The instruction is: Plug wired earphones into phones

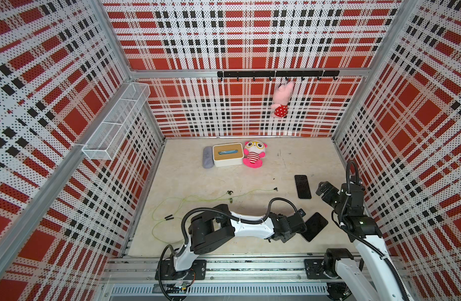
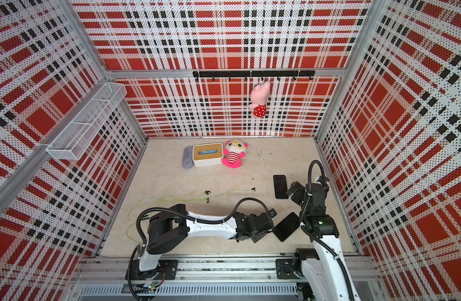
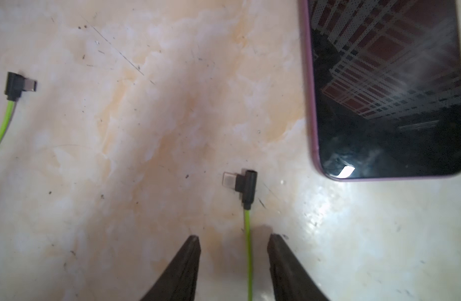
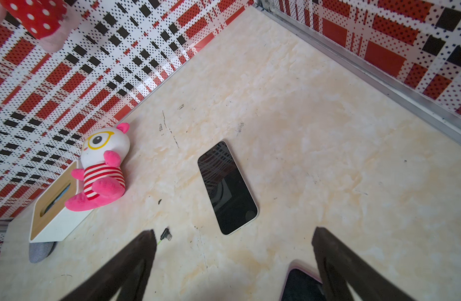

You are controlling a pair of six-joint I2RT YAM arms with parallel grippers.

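A green cable with a black right-angle plug [image 3: 248,188] lies on the table beside the pink-edged phone [image 3: 390,100]. Over that cable, my left gripper stands part open, its fingers either side of the green line in view and nothing gripped. A second black plug on a green cable lies farther left; the right wrist view has one plug [image 4: 165,234] near a black phone [image 4: 227,188]. My right gripper is open and empty, to the right of the black phone [image 1: 302,186]. From above, the left arm hides the plug by the pink-edged phone [image 1: 314,226].
Loose green earphone cable [image 1: 190,199] spreads across the left of the table. At the back stand a white box [image 1: 228,163], a grey pouch [image 1: 207,157] and a pink plush toy [image 1: 254,154]. Open table lies behind the phones.
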